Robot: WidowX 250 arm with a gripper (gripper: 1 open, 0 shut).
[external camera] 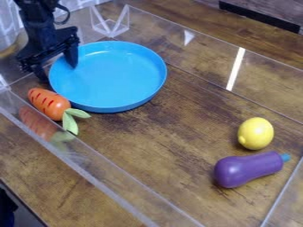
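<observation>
My black gripper [50,55] is at the upper left, low at the left rim of a blue plate [110,76], its fingers apart. Just below the plate's lower left lies an orange toy carrot [50,104] with green leaves, beside the clear wall. On the right of the wooden floor are a yellow lemon [256,132] and, below it, a purple eggplant [244,169] lying on its side.
Clear plastic walls [101,176] border the wooden surface along the left and right. The middle and lower middle of the surface are bare. A white-rimmed object is partly visible at the top left edge.
</observation>
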